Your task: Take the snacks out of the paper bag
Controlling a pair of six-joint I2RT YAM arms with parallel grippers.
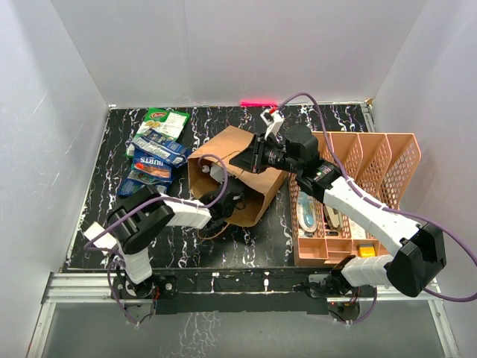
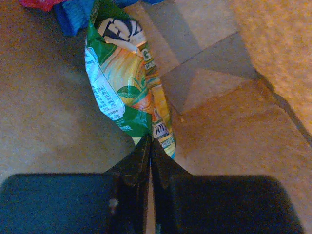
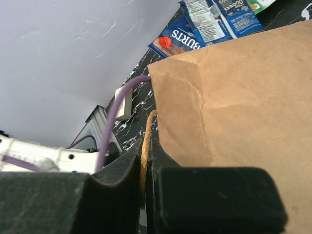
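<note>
The paper bag (image 1: 235, 149) lies tipped in the middle of the table, its opening toward the left arm. My left gripper is inside it, shut, its tips at a crumpled green snack packet (image 2: 119, 83); whether it grips the packet I cannot tell. A blue packet (image 2: 75, 14) lies beyond. My right gripper is shut on the bag's twisted paper handle (image 3: 149, 126), at the bag's upper edge. Snack packets (image 1: 156, 160) lie piled left of the bag, blue ones and a green one.
An orange divided basket (image 1: 402, 149) with assorted items fills the right side. White walls surround the table. Bare dark marble (image 1: 112, 224) shows at the front left.
</note>
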